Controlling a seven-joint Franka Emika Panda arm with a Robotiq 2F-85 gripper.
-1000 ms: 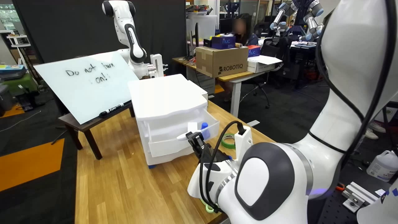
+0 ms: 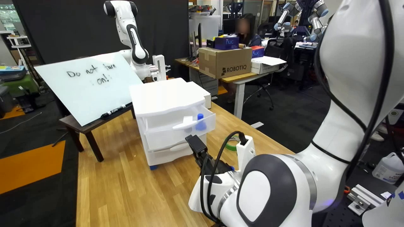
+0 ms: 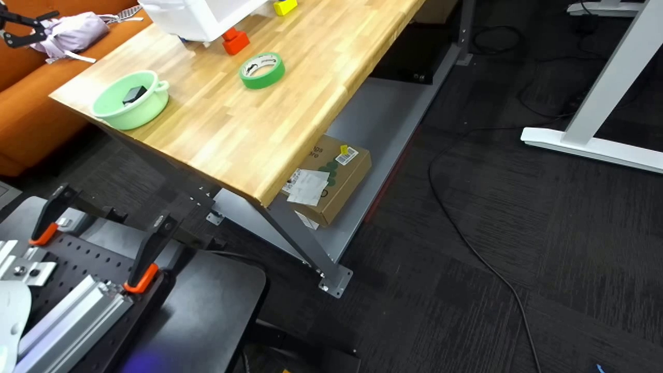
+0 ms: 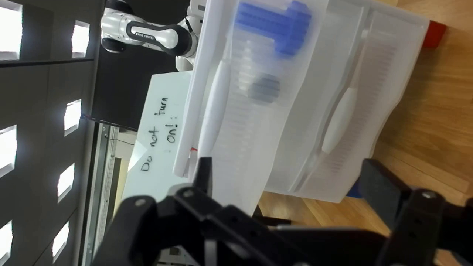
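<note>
A white plastic drawer unit [image 2: 166, 94] stands on the wooden table, its upper drawer [image 2: 170, 136] pulled partly out. Inside that drawer are a blue bolt-shaped object [image 4: 281, 24] and a pale piece, seen through the translucent front in the wrist view. A greyish round shape [image 4: 264, 88] also shows through it. The lower drawer [image 4: 377, 88] has a white handle and looks closed or nearly so. My gripper is open in front of the drawers, its dark fingers apart with nothing held. In exterior view 1, the gripper tip [image 2: 195, 144] appears close to the drawer fronts; contact cannot be judged.
Green tape [image 3: 262, 70] and a pale green bowl [image 3: 130, 99] holding a dark item lie on the table. A red block [image 3: 234, 41] sits by the unit's foot, a yellow block [image 3: 285, 6] beyond. A whiteboard [image 2: 91, 83] leans behind; the table's left side is clear.
The upper drawer sticks out less than before, its blue object carried back with it. The drawer unit has shifted slightly. My gripper has moved a little left and down in exterior view 1.
</note>
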